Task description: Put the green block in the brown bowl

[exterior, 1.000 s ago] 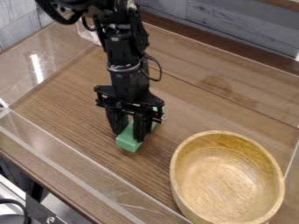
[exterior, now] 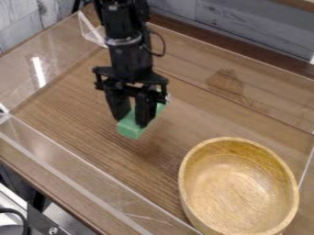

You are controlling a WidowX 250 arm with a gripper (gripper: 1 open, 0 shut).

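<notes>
The green block (exterior: 130, 128) is between the fingers of my black gripper (exterior: 132, 119), which is shut on it. Parts of the block show below and to the right of the fingers; the rest is hidden behind them. Block and gripper are at the middle left of the view, over the wooden table. To the lower right stands the brown bowl (exterior: 207, 151), light tan, round and empty. A stretch of bare table lies between the block and the bowl.
The wooden table (exterior: 227, 106) is bare around the arm and behind the bowl. Grey walls (exterior: 240, 27) edge it at the back. Dark cables (exterior: 25, 216) lie at the lower left corner, outside the table's clear edge strip.
My gripper has moved up in the view and a little to the left, and the green block has come along with it. The bowl is where it was.
</notes>
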